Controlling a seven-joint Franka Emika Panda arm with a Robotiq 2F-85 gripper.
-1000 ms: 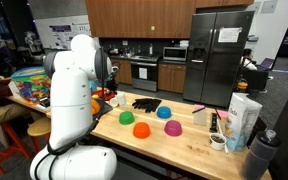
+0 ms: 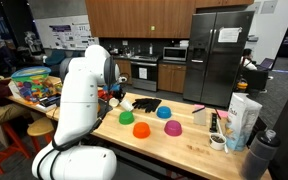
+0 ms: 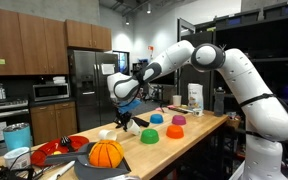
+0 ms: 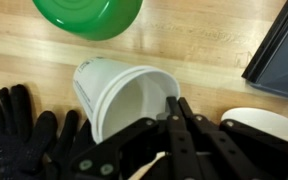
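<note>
A white cup (image 4: 102,82) is tilted in the wrist view, its open mouth toward the camera. At the right edge of its rim my gripper is closed up; the rim appears to be pinched between the fingertips, though the contact is partly hidden. The same cup (image 2: 127,105) is small and tilted in exterior view 1, left of the black item on the table. Exterior view 2 shows the cup (image 3: 132,128) leaning near the arm's lower end.
Close to the cup lie a green bowl (image 4: 89,15), black gloves (image 4: 19,135), a second white cup (image 4: 259,125) and a dark tray (image 4: 281,60). Orange (image 2: 141,130), blue (image 2: 164,113) and magenta (image 2: 173,129) bowls stand farther off. The near table middle is mostly clear.
The cup has come lower and to the right in exterior view 1, going from upright to tilted. My arm has swung rightward and down along with it.
</note>
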